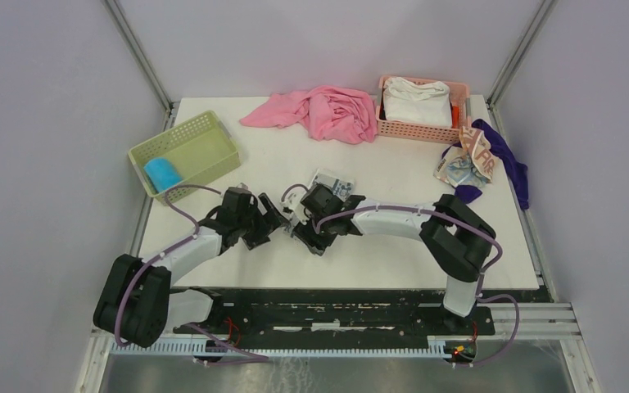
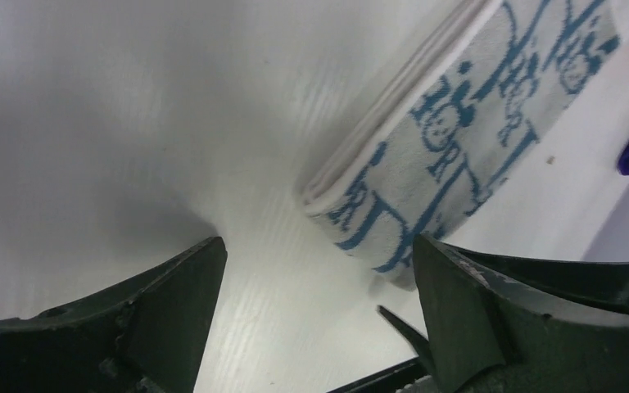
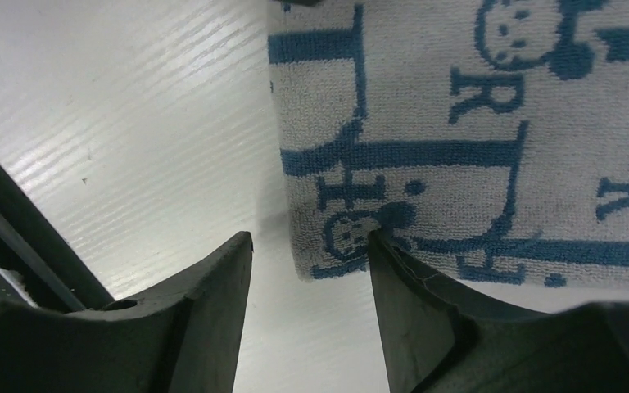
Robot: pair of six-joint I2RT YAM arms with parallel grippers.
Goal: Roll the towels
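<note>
A white towel [image 1: 333, 182] with blue figures lies folded into a long strip in the middle of the table, partly hidden by the right arm in the top view. My left gripper is open with bare table between its fingers; the towel's [image 2: 491, 123] short folded end sits just ahead, to the right. My right gripper also stands open over the towel's near end. In the right wrist view the towel [image 3: 426, 196] has its corner showing between the fingertips, nothing being pinched.
At the left stands a green basket [image 1: 228, 155] holding a blue rolled towel [image 1: 162, 173]. Behind lie a pink towel [image 1: 340, 115] and a pink basket [image 1: 414, 129] with white towels. A patterned cloth [image 1: 465, 161] and purple cloth [image 1: 509, 164] occupy the right edge. The front right is clear.
</note>
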